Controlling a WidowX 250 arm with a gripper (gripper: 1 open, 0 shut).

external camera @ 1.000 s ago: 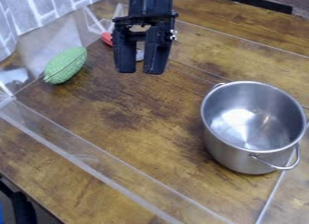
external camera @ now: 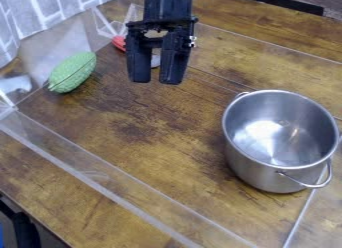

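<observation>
My gripper [external camera: 156, 64] hangs over the wooden table at the upper middle, its two black fingers apart with nothing seen between them. A green oblong object [external camera: 72, 71] lies to its left. A steel pot [external camera: 278, 128] with handles stands at the right. Behind the gripper, partly hidden, are a red item [external camera: 118, 43] and a pale item.
Clear plastic edging runs along the left and lower part of the table [external camera: 147, 132]. A small whitish object [external camera: 15, 85] sits at the far left. The middle of the table is free.
</observation>
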